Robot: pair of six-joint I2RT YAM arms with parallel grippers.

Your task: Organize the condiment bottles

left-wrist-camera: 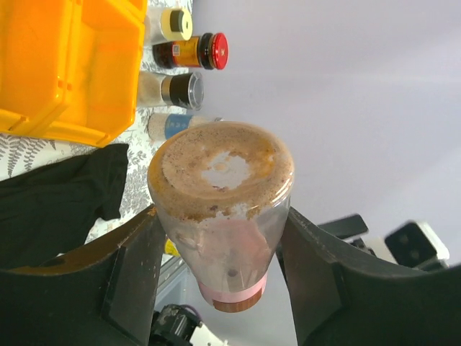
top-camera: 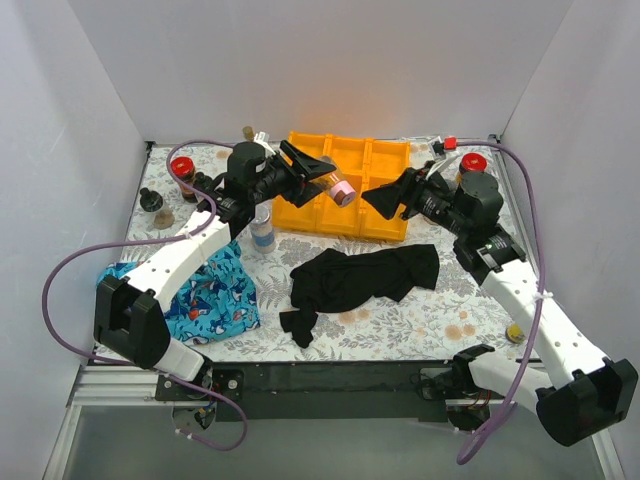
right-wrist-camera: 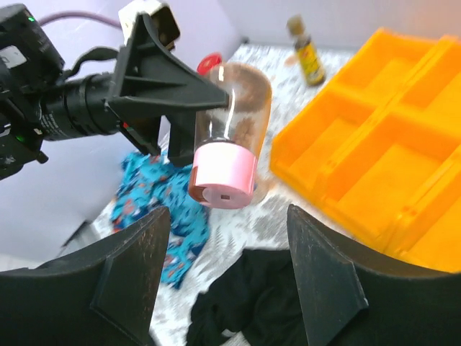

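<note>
A clear bottle with a pink band (right-wrist-camera: 225,169) and brown residue is gripped between the fingers of my left gripper (top-camera: 314,177), tilted, in front of the orange divided box (top-camera: 313,217). In the left wrist view the bottle's base (left-wrist-camera: 223,169) faces the camera, the pads pressing its sides. To the right of it, my right gripper (top-camera: 385,203) stands open and empty, a short gap from the bottle. The box's compartments look empty where visible. Dark-capped bottles (top-camera: 151,200) and a red-lidded jar (top-camera: 183,171) stand at the left; another red-lidded jar (top-camera: 472,166) is at the right.
A white-and-blue bottle (top-camera: 262,230) stands just left of the box. Black cloth (top-camera: 360,280) lies in front of it, blue patterned cloth (top-camera: 215,300) at the left. A yellow-capped container (top-camera: 515,333) sits at the right front. Walls close in both sides.
</note>
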